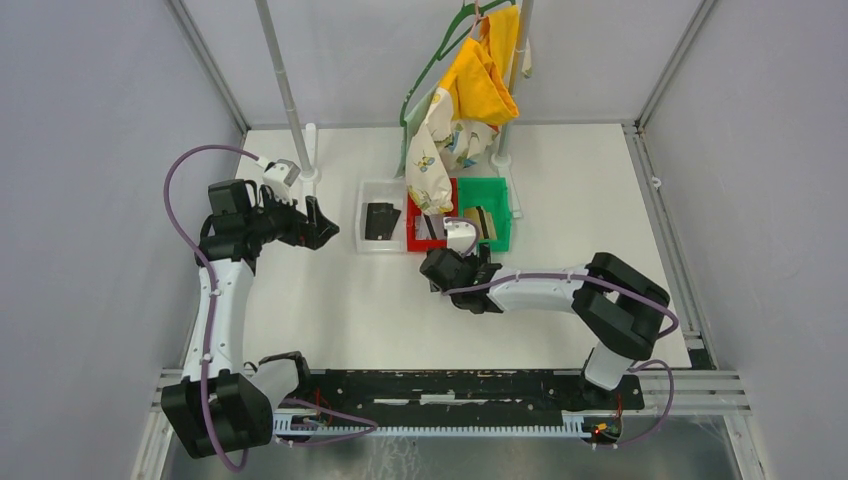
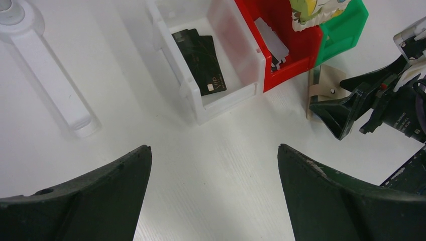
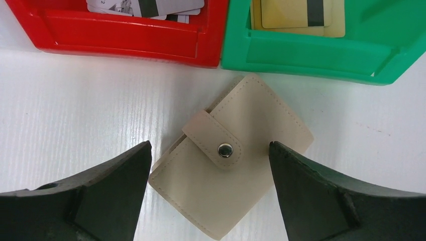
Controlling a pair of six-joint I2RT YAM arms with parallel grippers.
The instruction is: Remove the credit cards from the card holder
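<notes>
A beige leather card holder [image 3: 226, 186] with a snapped strap [image 3: 208, 133] lies on the white table in front of the red and green bins. My right gripper is open directly over it, fingers either side; in the top view the holder is mostly hidden beneath it. In the left wrist view it shows behind that gripper. My left gripper [image 1: 317, 225] stands open at the left, with empty table between its fingers. Whether cards are inside the holder cannot be seen.
A white bin [image 2: 228, 103] holds black cards, a red bin [image 3: 115, 37] white cards, a green bin [image 3: 311, 57] gold cards. Fabric [image 1: 430, 170] hangs over the bins. Poles stand at the back; the front left table is clear.
</notes>
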